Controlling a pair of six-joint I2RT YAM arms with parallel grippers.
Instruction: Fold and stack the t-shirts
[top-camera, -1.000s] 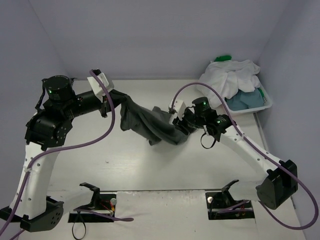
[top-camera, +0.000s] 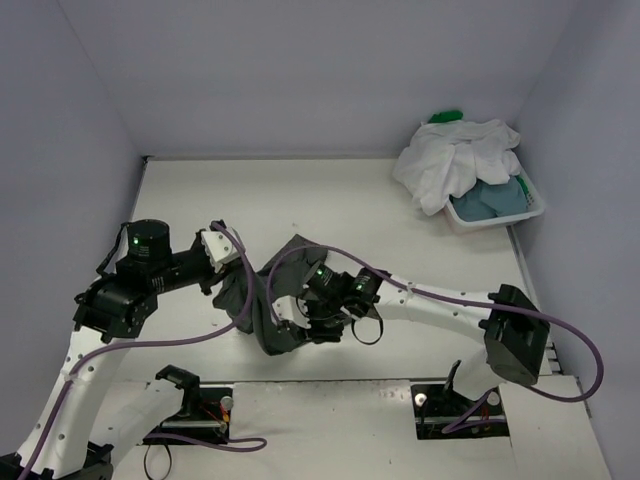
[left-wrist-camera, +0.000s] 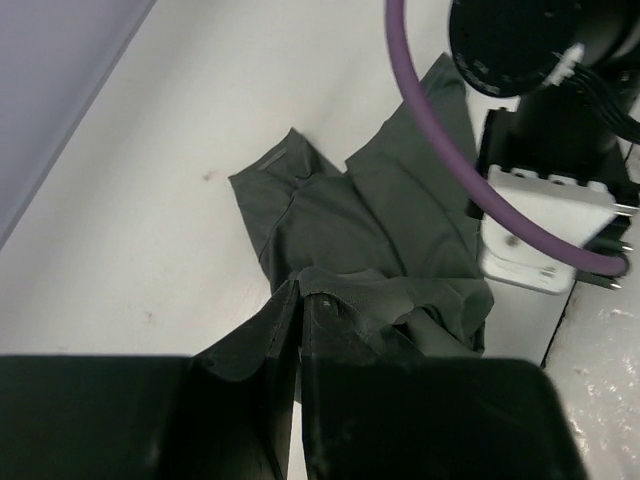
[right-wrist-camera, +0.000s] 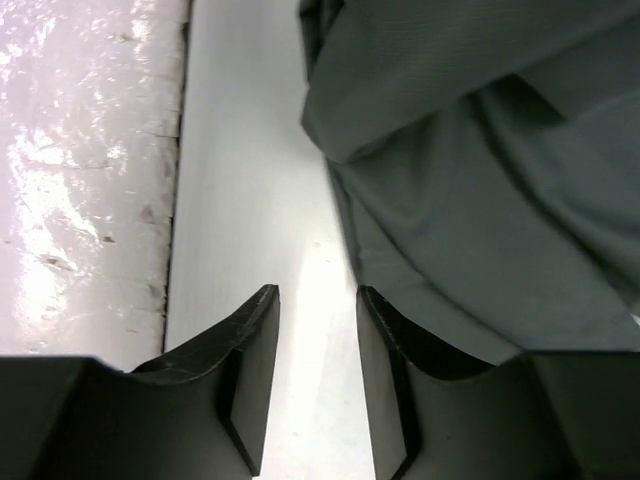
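A dark grey-green T-shirt lies crumpled on the white table, spread under both arms. My left gripper is shut on a bunched fold of it; in the left wrist view the fold rises at the fingertips, with the rest of the shirt lying flat beyond. My right gripper is part open with nothing between its fingers, just beside the shirt's edge over the white surface. In the top view it is by the shirt's near right part, partly hiding it.
A white bin at the back right holds white cloths and teal cloths. The back and right of the table are otherwise bare. The table's front edge runs close by the right gripper.
My left gripper has come down and toward the front with the shirt, which now lies lower on the table. My right gripper has moved left and toward the front edge.
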